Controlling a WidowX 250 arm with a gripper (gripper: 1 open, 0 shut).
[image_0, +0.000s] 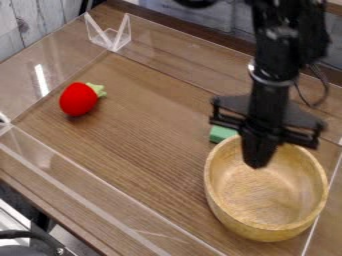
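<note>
My black gripper (263, 140) is low at the right of the camera view, over the back of a large tan bowl (263, 193); whether its fingers touch the rim is unclear. Nothing shows between its fingers, which look shut. A small green block (221, 133) lies just behind the bowl, partly hidden by the gripper.
A red ball-like object (78, 99) with a pale green part lies at the left. A clear wire-like or plastic item (107, 33) stands at the back left. The middle and front left of the wooden table (120, 180) are clear.
</note>
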